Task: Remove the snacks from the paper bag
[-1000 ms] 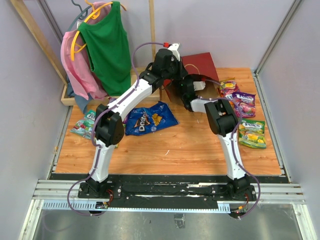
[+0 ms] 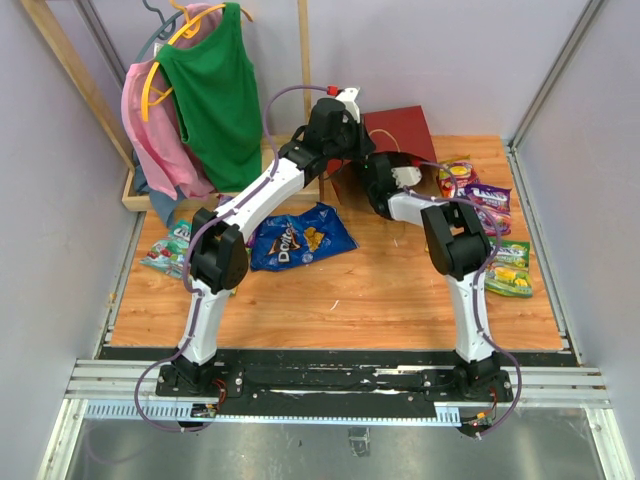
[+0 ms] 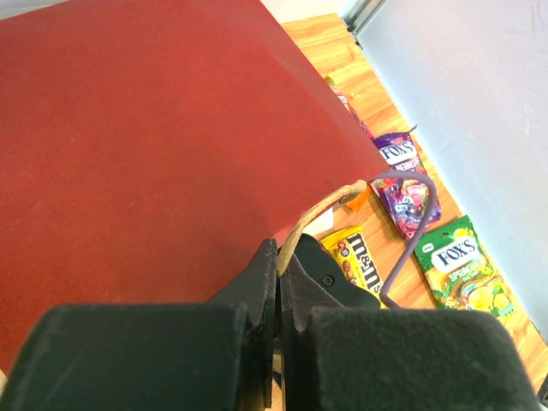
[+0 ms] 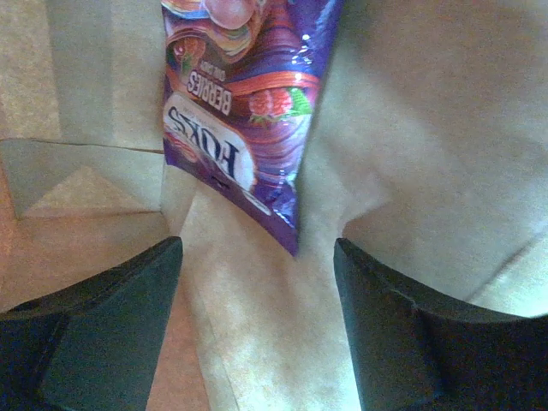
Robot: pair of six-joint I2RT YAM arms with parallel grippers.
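The red paper bag (image 2: 410, 124) lies on its side at the back, its mouth towards the front. In the left wrist view, my left gripper is shut on the bag's twisted cord handle (image 3: 318, 211). My right gripper reaches inside the bag, its fingers apart and empty. Just beyond those fingertips a purple Fox's Berries packet (image 4: 244, 103) rests on the brown paper interior, one pointed corner towards the gap. From above, the right arm hides most of the bag's opening.
On the right lie a red snack packet (image 2: 457, 176), a purple Fox's packet (image 2: 490, 205) and a green one (image 2: 508, 268). A yellow M&M's packet (image 3: 357, 257) is near them. A blue Doritos bag (image 2: 300, 240) lies left of centre. The front middle of the table is clear.
The right forearm and elbow have shifted slightly to the right, with the gripper still in the bag's mouth. My left arm and the bag look much the same.
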